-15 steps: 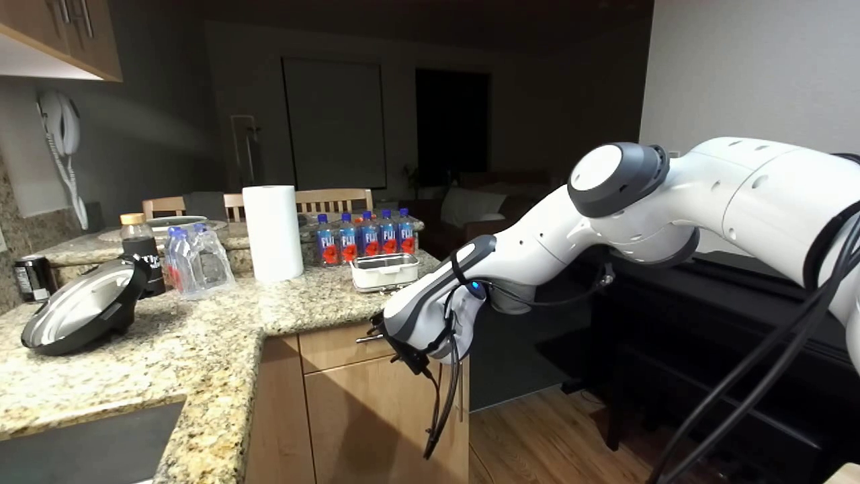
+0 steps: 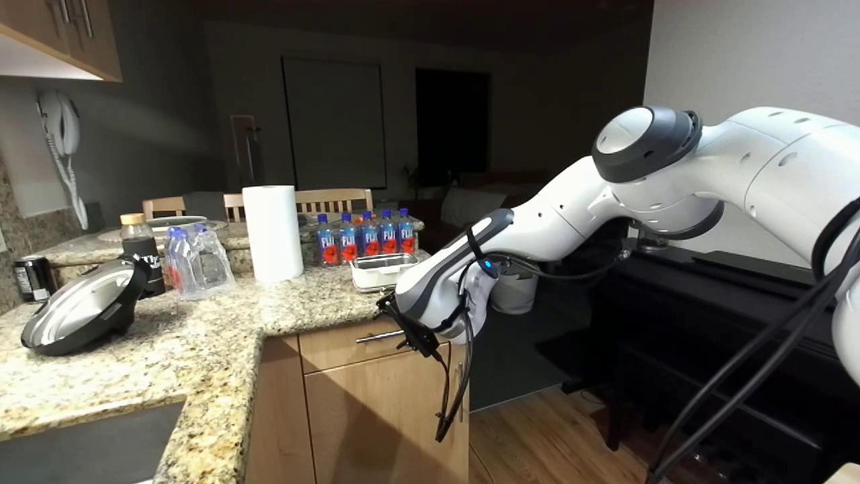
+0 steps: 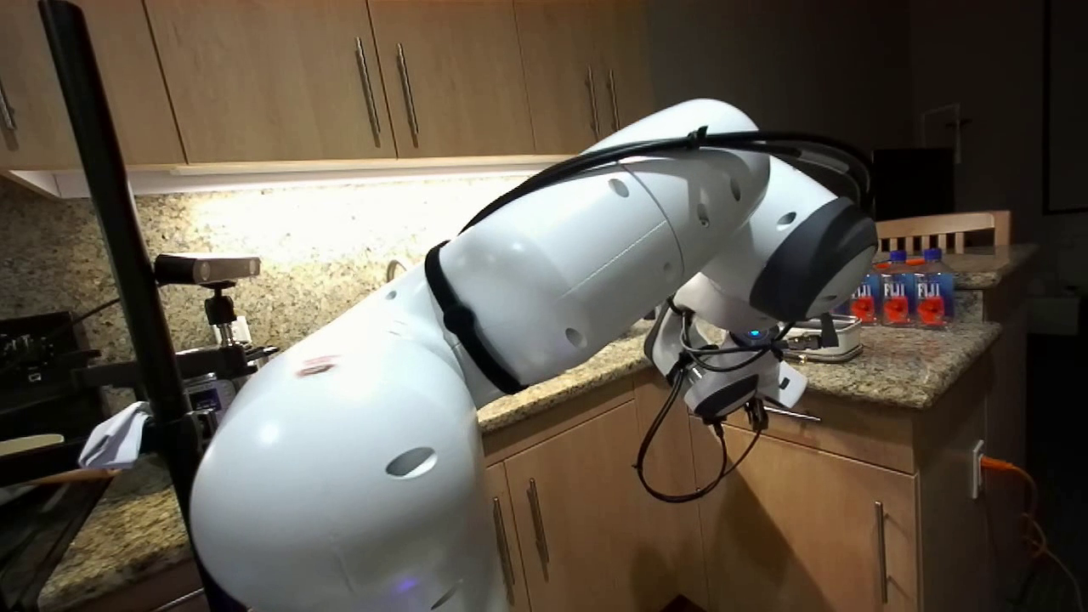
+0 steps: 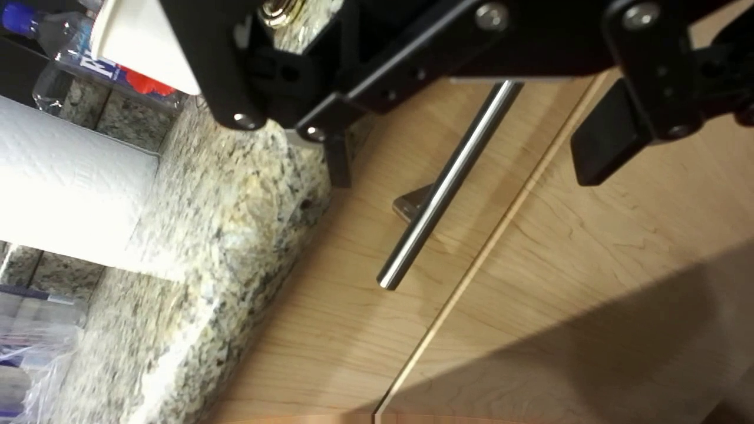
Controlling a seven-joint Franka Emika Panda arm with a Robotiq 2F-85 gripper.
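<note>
A steel bar handle (image 4: 452, 176) runs across the light wood drawer front (image 4: 339, 311), just under the granite counter edge. My gripper is open in the wrist view, one dark finger to each side of the handle in the picture, with no visible contact. In exterior view 1 the drawer (image 2: 342, 348) is closed and its handle (image 2: 379, 335) shows to the left of my gripper. Exterior view 2 shows part of the handle (image 3: 793, 413) beside the wrist; the fingers are mostly hidden there.
On the counter (image 2: 322, 306) above stand a white lidless container (image 2: 379, 277), a paper towel roll (image 2: 272, 234) and several water bottles (image 2: 369, 239). A tilted black-rimmed lid (image 2: 84, 306) lies at left. Below the drawer is a cabinet door (image 2: 387, 411).
The arm has risen and drawn back to the right in exterior view 1, so more of the drawer handle shows. The drawer and counter objects look unmoved.
</note>
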